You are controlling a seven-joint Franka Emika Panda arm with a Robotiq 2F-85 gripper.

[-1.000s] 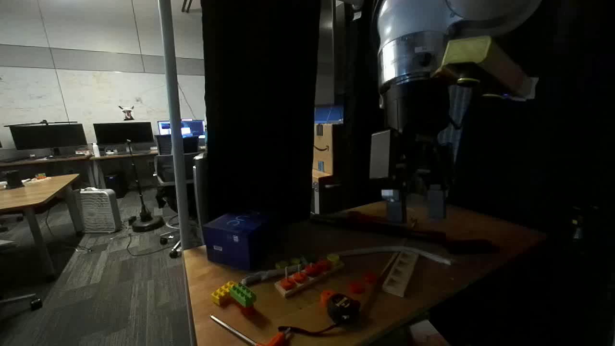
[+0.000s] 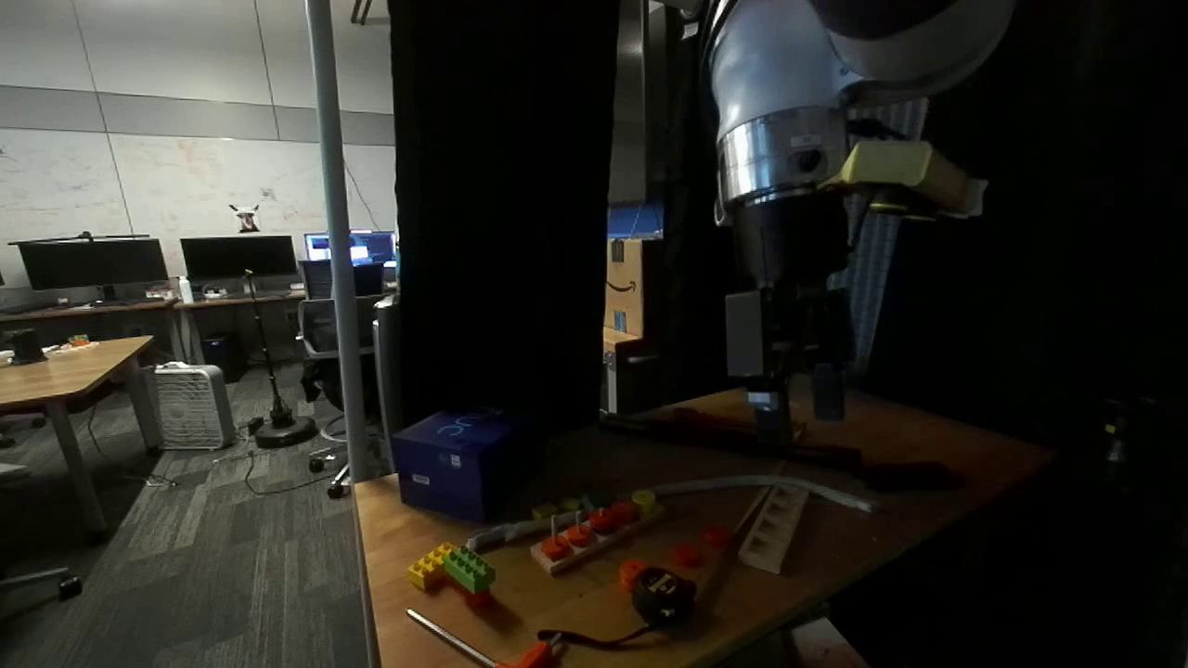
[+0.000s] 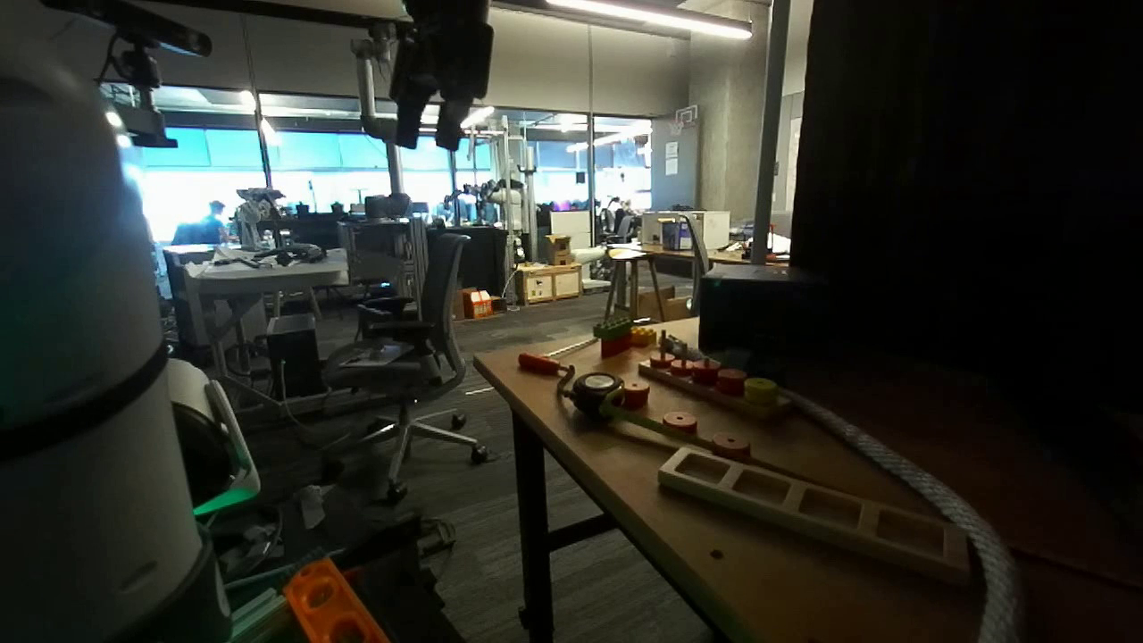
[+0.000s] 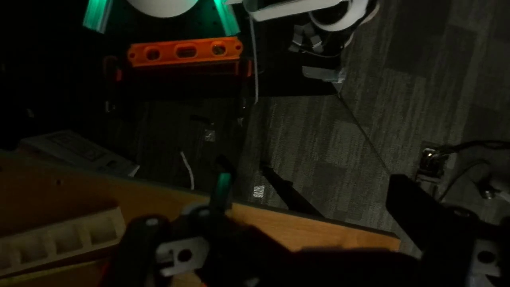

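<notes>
In exterior view 1 my gripper [image 2: 798,414] hangs above the far right part of the wooden table, its two fingers apart and nothing between them. The same gripper [image 3: 433,141] appears high up in exterior view 2, dark against the windows. On the table stands a peg board [image 2: 585,545] carrying several red rings and a yellow one. Loose red rings [image 3: 679,421] lie beside it, near a black tape measure [image 2: 663,597]. A pale wooden tray with square compartments [image 3: 814,513] lies empty toward the right. The wrist view shows the table edge and floor under the spread fingers [image 4: 414,206].
A blue box [image 2: 454,466] stands at the table's back left. Toy bricks [image 2: 451,566], a screwdriver [image 3: 541,364] and a grey rope [image 3: 911,466] occupy the table. Long dark tools [image 2: 768,443] lie at the back. An orange perforated piece [image 4: 185,52] is below, off the table.
In exterior view 1 the arm and gripper have shifted a little to the left and turned slightly. The fingers remain apart, and the objects on the table have not moved.
</notes>
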